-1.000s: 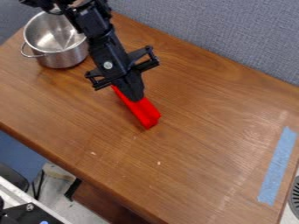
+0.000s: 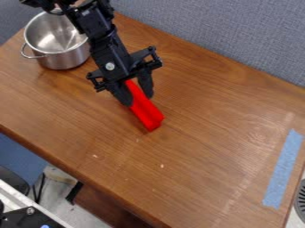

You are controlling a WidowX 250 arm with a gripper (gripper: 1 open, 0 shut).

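Observation:
A black robot gripper [image 2: 134, 86] reaches down from the top left over a red elongated block [image 2: 144, 110], which lies at a slant on the wooden table. The fingertips sit around or just over the upper part of the block; whether they grip it cannot be told.
A steel pot [image 2: 53, 42] with a handle stands at the upper left, beside the arm. A strip of blue tape [image 2: 281, 169] runs along the right of the table [image 2: 202, 178]. The right of the table is clear but for the tape. The table's front edge drops away at lower left.
The gripper has shifted slightly, its fingers now showing on either side of the block's upper part. The block has barely moved.

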